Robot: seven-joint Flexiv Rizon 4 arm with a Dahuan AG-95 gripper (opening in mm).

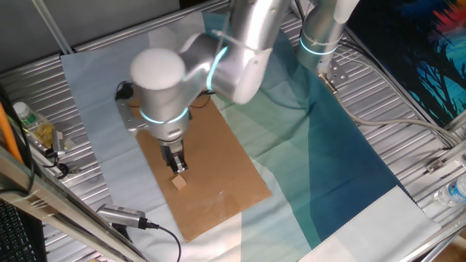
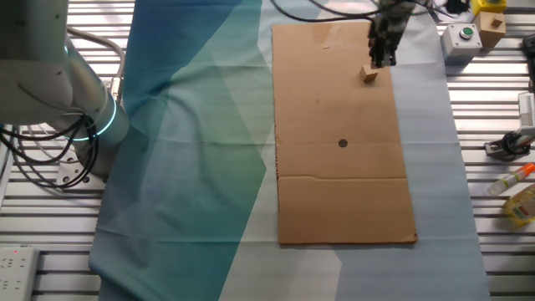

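Note:
A small wooden block (image 1: 180,183) lies on the brown cardboard sheet (image 1: 218,175), towards its left side in exterior view 1. Just above it in that view is my gripper (image 1: 179,170), pointing down with its tips close to the block. From exterior view 2 the gripper (image 2: 383,63) overlaps the top right of the block (image 2: 368,76), which is otherwise in plain sight. Whether the tips touch the block, and how far apart the fingers stand, is too small and dark to tell. A black dot (image 2: 343,143) marks the cardboard (image 2: 334,209).
Right of the cloth in exterior view 2 stand a button box (image 2: 460,42), another wooden block (image 2: 496,21) on a larger cube, and bottles (image 2: 522,205). A camera-like silver device (image 1: 121,215) sits near the cardboard. The teal cloth (image 1: 335,160) is clear.

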